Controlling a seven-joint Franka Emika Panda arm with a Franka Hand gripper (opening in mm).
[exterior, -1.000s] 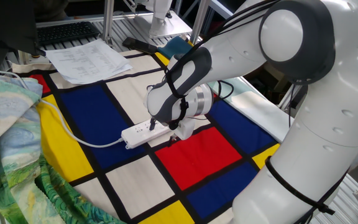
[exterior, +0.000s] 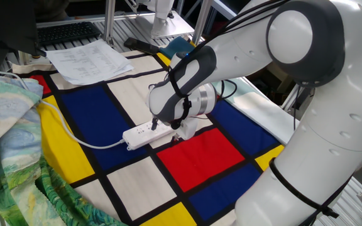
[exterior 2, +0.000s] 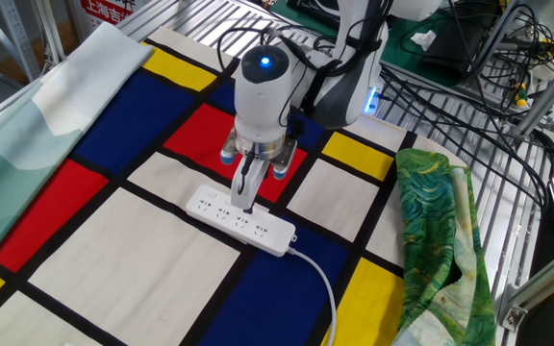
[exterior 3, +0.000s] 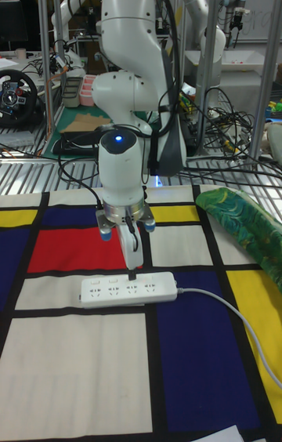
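A white power strip [exterior 2: 240, 223] with several sockets lies flat on the patterned cloth, along the edge of a white patch and a blue one. My gripper [exterior 2: 248, 208] points down over it, its dark tip at the strip's top near the row of sockets. In the third exterior view the gripper [exterior 3: 131, 277] reaches the far edge of the strip [exterior 3: 129, 289], right of its middle. Whether the tip touches the strip is unclear. In the first exterior view my wrist covers one end of the strip [exterior: 144, 135]. The views do not settle how the fingers stand.
A white cable [exterior 2: 330, 288] runs from one end of the strip across the cloth. Crumpled green painted fabric [exterior 2: 433, 207] lies at one side, with paper sheets [exterior: 88, 61] at another. Bare patches of the cloth [exterior 2: 133, 259] surround the strip.
My upper arm has shifted very slightly to the right, and the wrist has hardly moved. The power strip and its cable stay where they were.
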